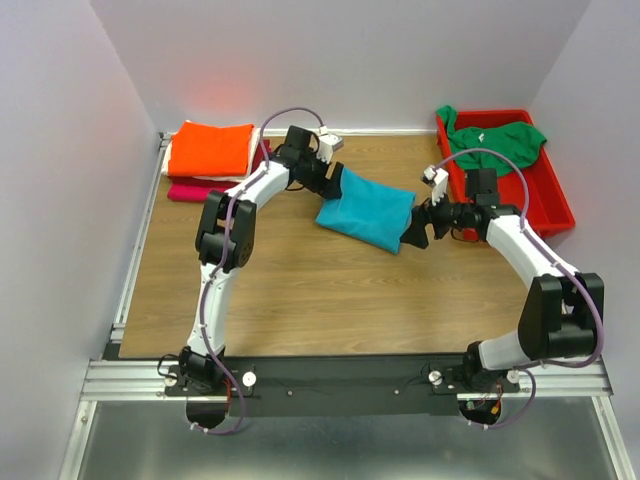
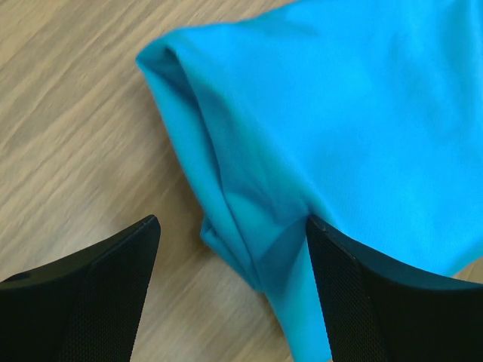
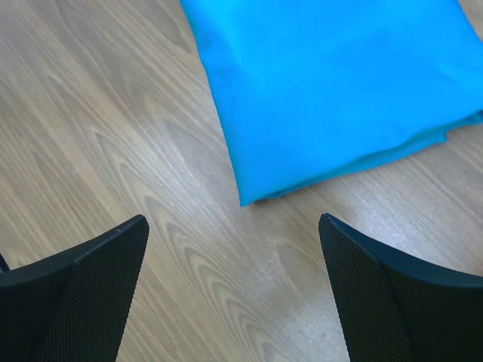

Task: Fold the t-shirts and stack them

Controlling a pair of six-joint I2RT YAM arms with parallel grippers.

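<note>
A folded turquoise T-shirt (image 1: pixel 365 210) lies mid-table; its creased layered edge (image 2: pixel 249 188) fills much of the left wrist view. My left gripper (image 1: pixel 326 182) is open at the shirt's upper-left corner, fingers (image 2: pixel 90 302) either side of that edge. My right gripper (image 1: pixel 420 226) is open beside the shirt's right end; in the right wrist view the shirt (image 3: pixel 332 90) lies beyond its fingertips. At the back left lie stacked shirts (image 1: pixel 208 148), orange on top, with white and red beneath.
A red bin (image 1: pixel 550 200) holding green cloth (image 1: pixel 500 140) stands at the back right. The front middle of the table is bare wood.
</note>
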